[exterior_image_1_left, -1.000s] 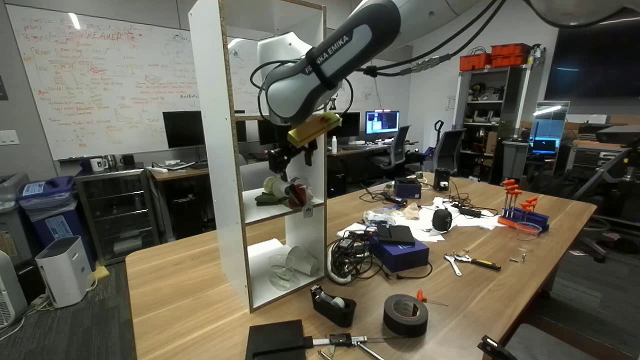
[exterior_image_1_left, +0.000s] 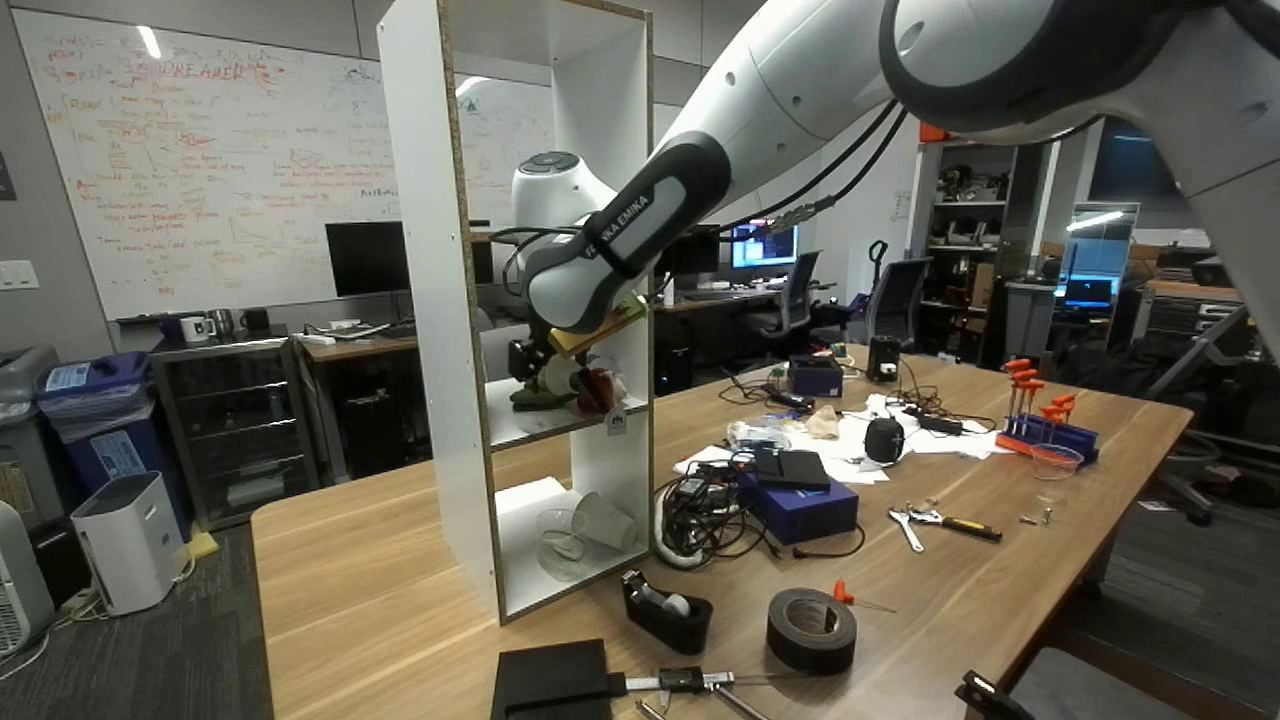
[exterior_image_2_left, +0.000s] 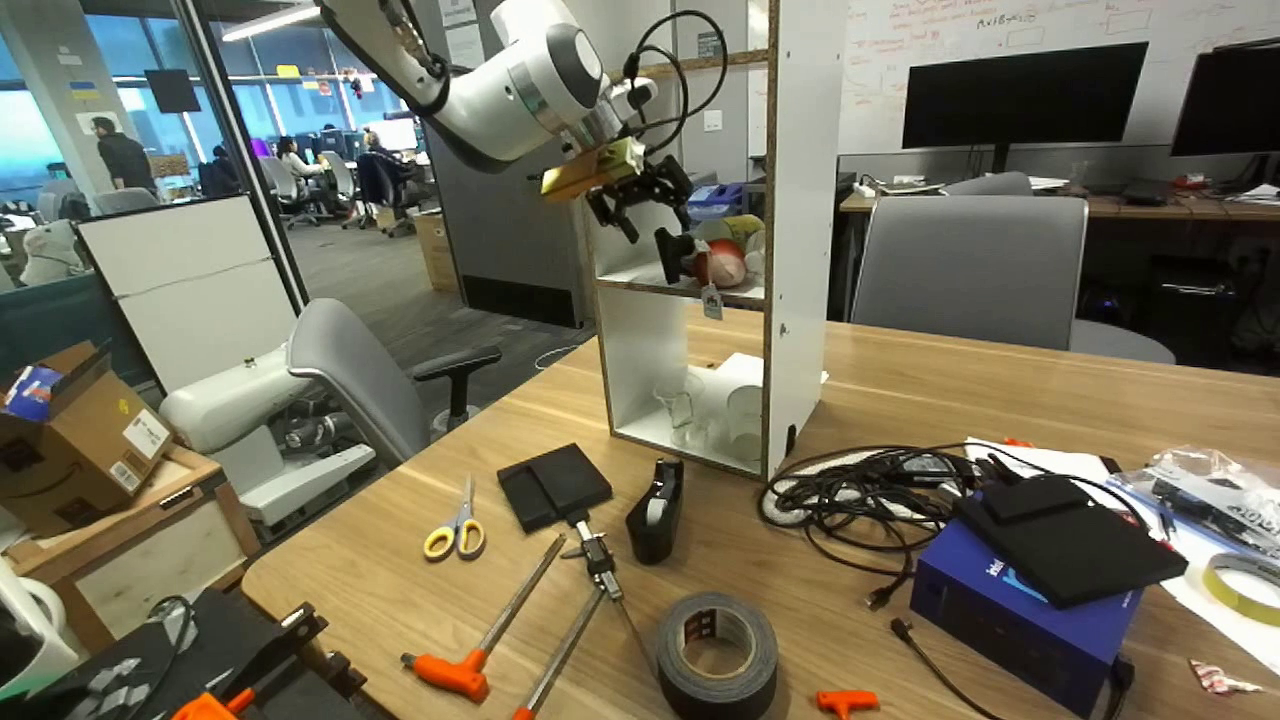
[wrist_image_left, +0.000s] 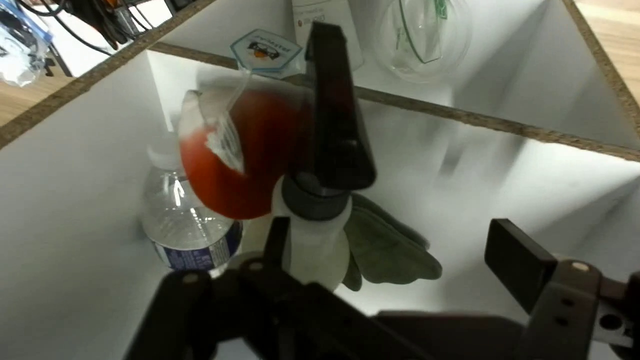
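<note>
My gripper stands open inside the middle compartment of the white shelf unit (exterior_image_2_left: 801, 228). In the wrist view, a pale bottle (wrist_image_left: 315, 252) with a black collar and a long black top (wrist_image_left: 336, 114) lies near the left finger, partly hidden by it. The dark green cloth-like item (wrist_image_left: 390, 246) shows below the gap between the fingers. A red and white round item (wrist_image_left: 246, 150) with a hanging tag (wrist_image_left: 264, 53) lies by the shelf's front edge. Beside it is a clear water bottle (wrist_image_left: 186, 216). Nothing is clasped between the fingers.
Shelf walls enclose the gripper closely. Clear cups (exterior_image_1_left: 600, 522) occupy the lower compartment. On the table are a tape dispenser (exterior_image_1_left: 667, 612), a tape roll (exterior_image_1_left: 812, 630), tangled cables (exterior_image_1_left: 708, 516) and a blue box (exterior_image_1_left: 798, 510).
The arm has come down and slightly left, bringing the gripper from above the middle compartment's items to close over them. The items on the shelf show no clear shift.
</note>
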